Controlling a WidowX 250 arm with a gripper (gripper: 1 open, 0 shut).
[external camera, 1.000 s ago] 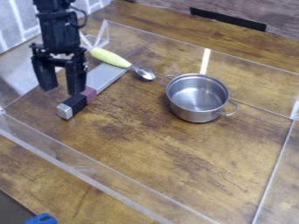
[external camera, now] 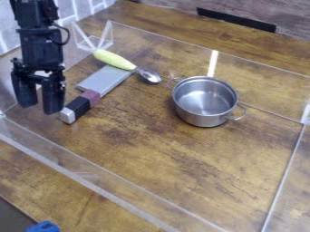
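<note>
My black gripper (external camera: 39, 98) hangs at the left edge of the table, fingers apart and holding nothing. Just to its right lies a flat grey tool (external camera: 104, 83) with a dark, silver-tipped handle (external camera: 78, 107), slanting from upper right to lower left. A metal spoon with a yellow corn-like handle lies behind it. A steel pot (external camera: 205, 101) with side handles stands right of centre.
The wooden table (external camera: 194, 172) is clear in front of and right of the pot. Clear walls or panels run along the table's sides. A blue object (external camera: 42, 227) shows at the bottom left edge.
My gripper has moved left, away from the grey tool's handle, which is now more exposed. The pot and spoon are unchanged.
</note>
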